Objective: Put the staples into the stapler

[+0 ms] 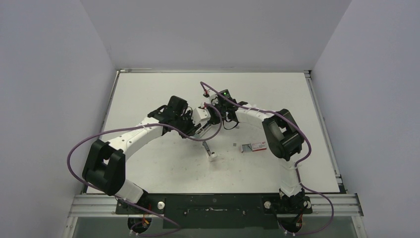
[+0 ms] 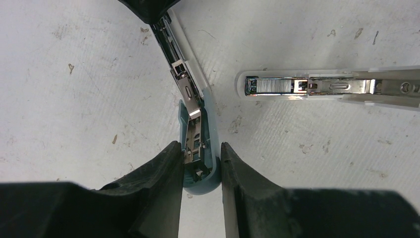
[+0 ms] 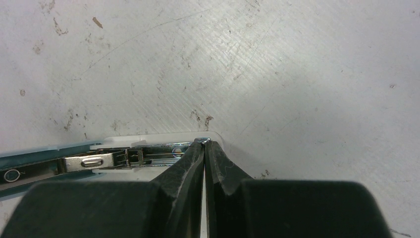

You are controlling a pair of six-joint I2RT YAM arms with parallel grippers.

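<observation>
An opened blue-and-white stapler [image 2: 208, 119] lies on the table, its slim magazine channel [image 3: 163, 153] exposed. My left gripper is shut on its blue end, seen in the left wrist view. At the other end my right gripper is shut on the tip of the channel; the fingers hide what exactly lies between them. I see no staples in the visible part of this channel. A second open white stapler [image 2: 356, 85] lies apart, with a strip of staples [image 2: 275, 86] in it.
A small box [image 1: 258, 146] with a red-and-white label and a grey part lies at the right of the table, near a small dark piece [image 1: 235, 145]. The front and outer sides of the table are otherwise clear; both arms crowd the centre.
</observation>
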